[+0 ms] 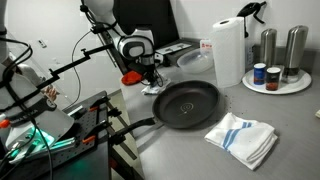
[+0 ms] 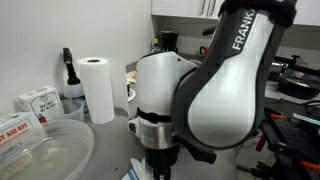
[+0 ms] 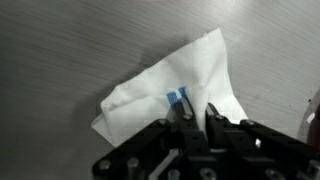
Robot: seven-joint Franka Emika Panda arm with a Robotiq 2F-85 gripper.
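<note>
A white cloth with a blue stripe [image 3: 150,92] lies bunched under my gripper, in the wrist view. The fingers are shut on a fold of it, and the cloth spreads out on both sides of the fingertips. In exterior view 1 this cloth [image 1: 152,89] is at the counter's left side, just behind the black pan [image 1: 188,104]. Only part of the cloth [image 2: 133,172] shows at the bottom of exterior view 2, the arm covering the rest. A second white cloth with blue stripes [image 1: 241,138] lies folded flat at the front right.
Toward the left front points the pan's handle [image 1: 133,131]. Right of the arm are a clear bowl [image 1: 196,62] and a paper towel roll [image 1: 229,55]. A white plate [image 1: 293,85] carries jars and two metal shakers. Bare counter lies between pan and folded cloth.
</note>
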